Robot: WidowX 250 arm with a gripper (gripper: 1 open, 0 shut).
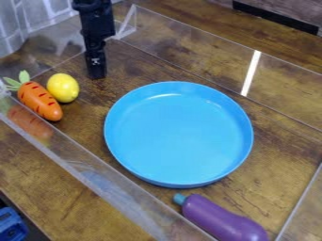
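My black gripper [96,62] hangs at the upper left of the wooden surface, behind the toy food; its fingertips are small and dark, so how they stand is hard to see. In front of it and to the left lie a yellow lemon [63,88] and an orange carrot [40,102] with a green top, side by side. A blue plate [179,132] fills the middle. A purple eggplant [223,217] lies at the lower right, below the plate.
Clear low walls surround the wooden surface [189,56]. The area behind the plate and to its right is bare. A blue object [8,226] shows at the lower left edge.
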